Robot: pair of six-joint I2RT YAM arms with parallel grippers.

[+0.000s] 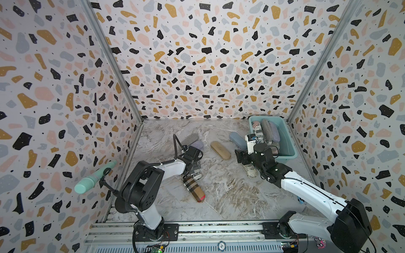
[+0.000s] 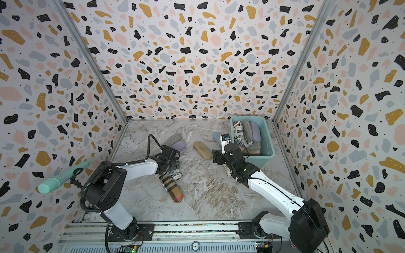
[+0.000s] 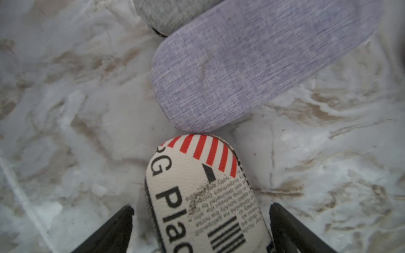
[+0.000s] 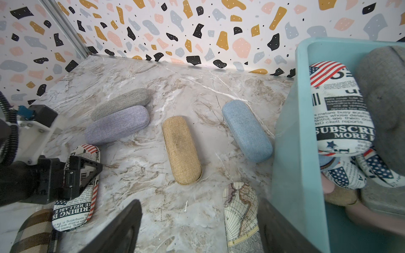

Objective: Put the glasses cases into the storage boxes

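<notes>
My left gripper stands open, with the newspaper-print case (image 3: 202, 194) lying on the table between its fingers and free room at each side. Past it are the lilac case (image 3: 253, 59) and the grey case (image 3: 173, 14), side by side. Open and empty, my right gripper hangs left of the turquoise box (image 4: 301, 168). Ahead of it lie the tan case (image 4: 182, 149) and the blue case (image 4: 246, 130); a map-print case (image 4: 240, 210) is by the box wall. A checked case (image 1: 194, 189) sits nearest the table's front on the left.
Several cases fill part of the box, a newspaper-print one (image 4: 341, 107) and a dark grey one (image 4: 386, 97) on top. The table's front middle (image 1: 230, 191) is bare. A turquoise cylinder (image 1: 95, 177) shows at far left.
</notes>
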